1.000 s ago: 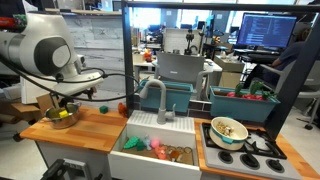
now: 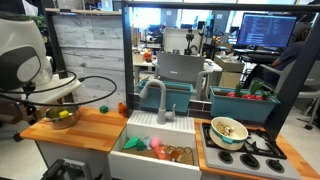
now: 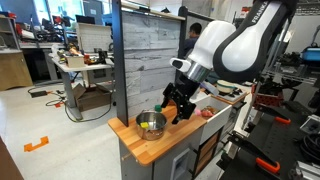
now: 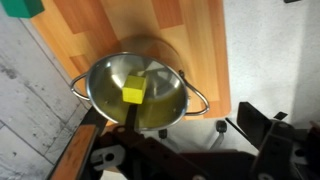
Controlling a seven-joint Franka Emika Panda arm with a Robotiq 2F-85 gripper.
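Note:
A shiny metal pot (image 4: 165,75) with two wire handles stands on the wooden counter. Inside it is a yellow block (image 4: 134,89), also seen in the pot (image 2: 62,118) in exterior view 1. My gripper is open, its fingers spread wide above the pot. In the wrist view the left finger reaches over the pot near the yellow block, while the right finger is out beyond the rim. Nothing shows between them. Exterior view 2 has the gripper (image 3: 180,105) close to the pot (image 3: 152,124). How far the fingertips are above the block cannot be told.
A green block lies on the counter near the pot. A sink (image 2: 155,162) with toy food, a tall faucet (image 2: 162,95), a stove (image 2: 250,155) bearing a pan (image 2: 229,131), and a teal basket (image 2: 242,105) stand to the right. A wood-panel wall (image 2: 92,55) rises behind.
The arm has swung left in exterior view 1, its white body moving toward the left edge of the view. The sink and stove areas look unchanged.

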